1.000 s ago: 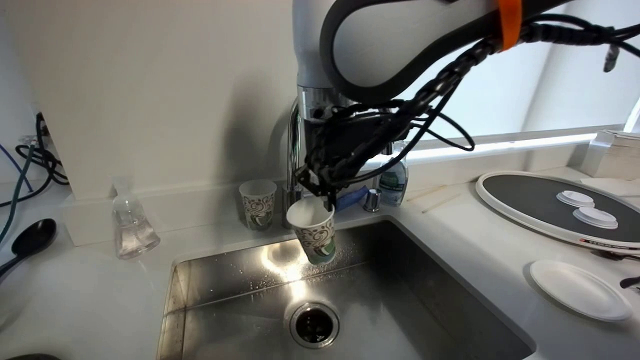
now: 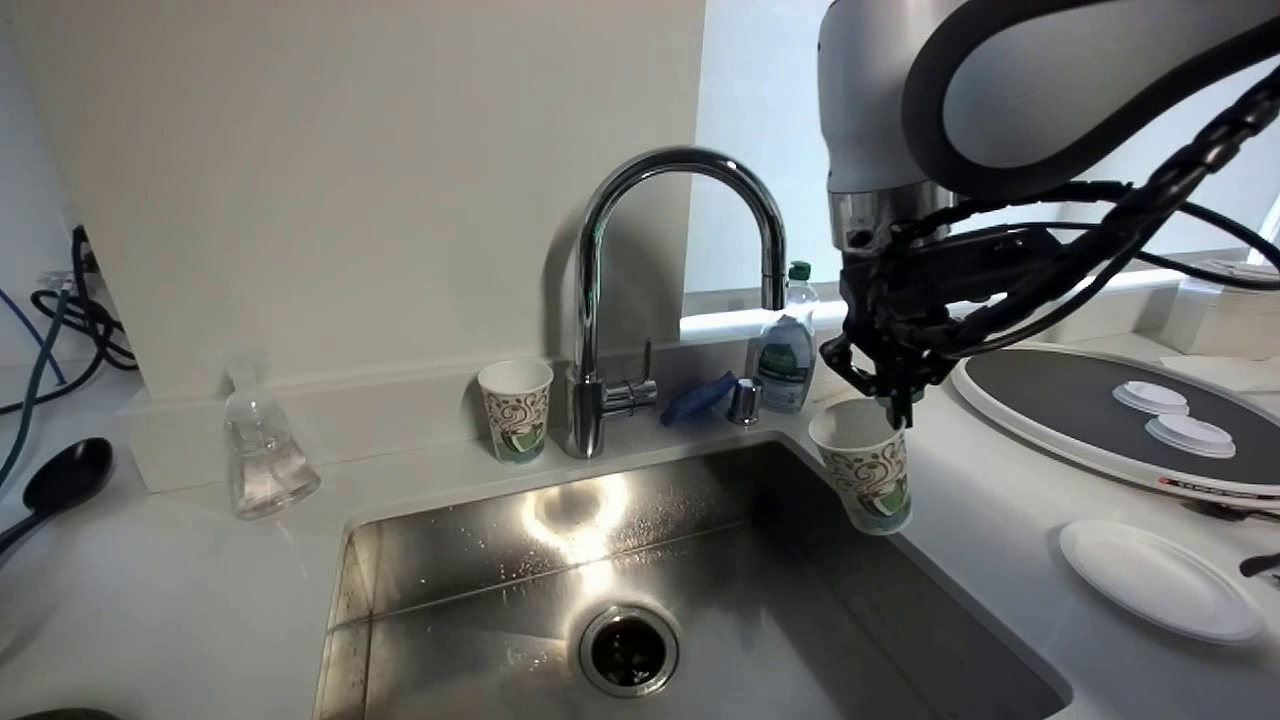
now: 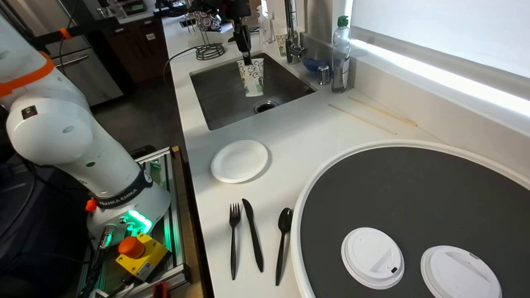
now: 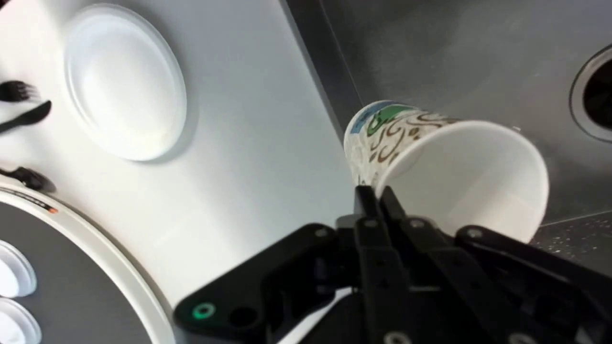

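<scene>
A patterned paper cup (image 2: 866, 474) hangs tilted from my gripper (image 2: 902, 414), near the right edge of the sink. In the wrist view the fingers of my gripper are closed on the near rim of the cup (image 4: 396, 134), one side of the thin wall between them. The cup's open mouth shows, and its inside looks empty. From the second exterior view, the cup (image 3: 251, 78) appears below the gripper (image 3: 247, 60) with the steel sink (image 3: 211, 106) behind it. Another patterned cup (image 2: 518, 410) stands upright on the counter left of the faucet.
A chrome faucet (image 2: 588, 300) arches behind the sink. Right of it stands a soap bottle (image 2: 786, 354). A white plate (image 3: 239, 161), black cutlery (image 3: 253, 236) and a round grey board (image 3: 422, 198) with two white lids (image 3: 372, 258) lie on the counter. Bare counter separates plate and board.
My gripper and its cup have moved right, from over the middle of the sink's back part to its right edge. The other cup has stayed put.
</scene>
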